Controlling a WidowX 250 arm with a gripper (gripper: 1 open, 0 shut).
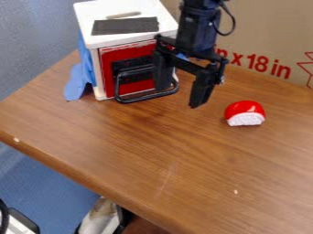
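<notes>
My black gripper (181,82) hangs from the top centre in front of a white box (113,15) with a red front (113,58) and a dark metal wire handle or rack low at its front. The fingers are spread apart, pointing down, with nothing visible between them. A red object with a white band (244,112) lies on the wooden table (146,164) to the right of the gripper.
A blue cloth (76,78) lies at the box's left. A cardboard panel (275,37) stands behind the table. The front of the table is clear; its left edge drops to a blue floor.
</notes>
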